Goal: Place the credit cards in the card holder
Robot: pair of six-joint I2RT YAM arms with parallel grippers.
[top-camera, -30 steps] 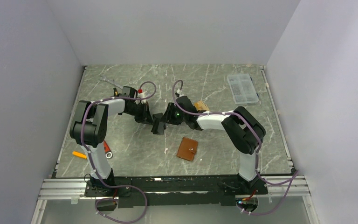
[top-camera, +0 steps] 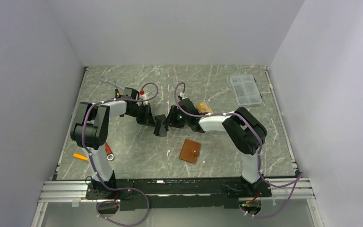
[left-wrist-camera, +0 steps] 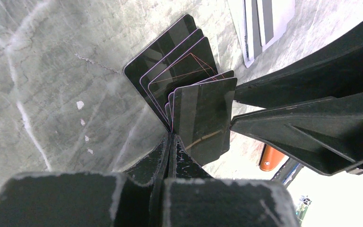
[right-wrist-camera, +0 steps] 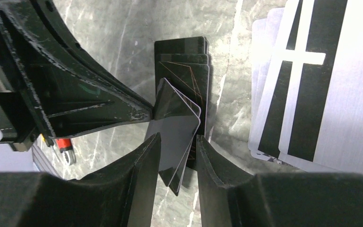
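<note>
On the table lies a fanned stack of black credit cards (left-wrist-camera: pixel 168 56). A raised black card (left-wrist-camera: pixel 205 111), with more than one edge showing, tilts over the stack. My left gripper is shut at the raised card's left edge, which runs in at its fingertips. From the right, my right gripper stands part open, its two fingers apart on either side of the raised card's free edge. The brown card holder (top-camera: pixel 190 151) lies near the table's front, right of centre, with both grippers well behind it.
White-and-grey striped cards (right-wrist-camera: pixel 307 85) lie close beside the black stack. A clear plastic box (top-camera: pixel 246 90) stands at the back right. Red-handled (top-camera: pixel 108 150) and orange tools (top-camera: pixel 80 156) lie at the left. Around the card holder the table is free.
The right gripper has shifted very slightly toward the front at the cards. The left arm, the black stack and the card holder look unmoved.
</note>
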